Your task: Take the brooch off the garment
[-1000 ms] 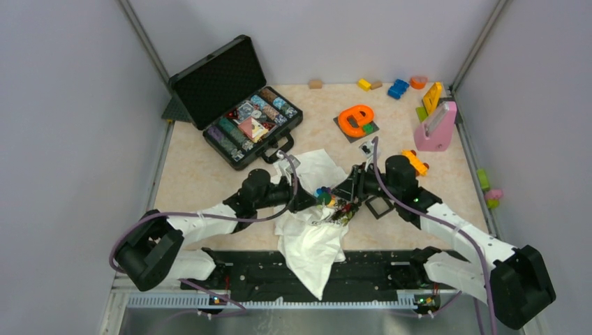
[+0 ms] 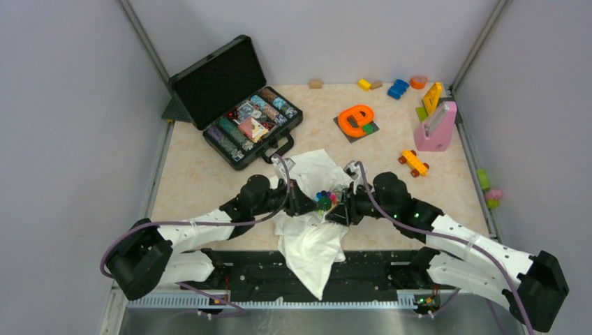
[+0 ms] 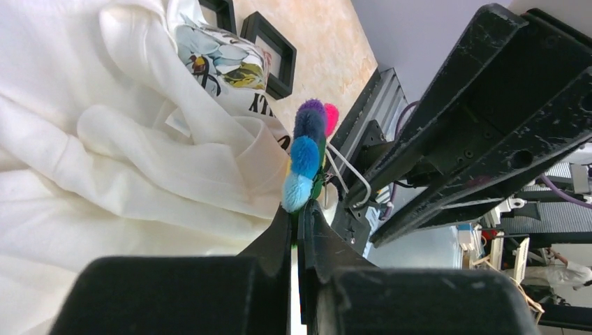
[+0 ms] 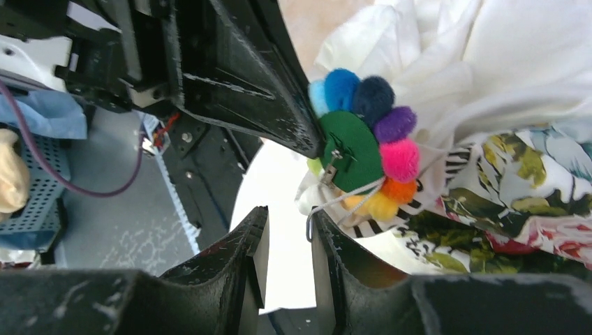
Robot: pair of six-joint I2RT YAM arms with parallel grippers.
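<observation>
The brooch, a green felt disc ringed with coloured pompoms and a metal clasp on its back, is pinched in my left gripper, upright at the fingertips in the left wrist view. A white cord loop hangs from it. My right gripper is just below the brooch in the right wrist view, part open, with the cord running to one fingertip. The white garment [image 2: 307, 258] lies beneath both grippers, with a floral printed part [image 4: 516, 188]. Whether the brooch is still attached to the cloth I cannot tell.
An open black case [image 2: 251, 129] of small items stands at the back left. Toys, including an orange track [image 2: 356, 115], a yellow car [image 2: 412, 162] and a pink item [image 2: 434, 129], line the back right. Dark square frames [image 3: 272, 56] lie near the garment.
My right gripper has moved down toward the front and turned, now lower beside the brooch. My left gripper has shifted slightly with the brooch staying at its tips.
</observation>
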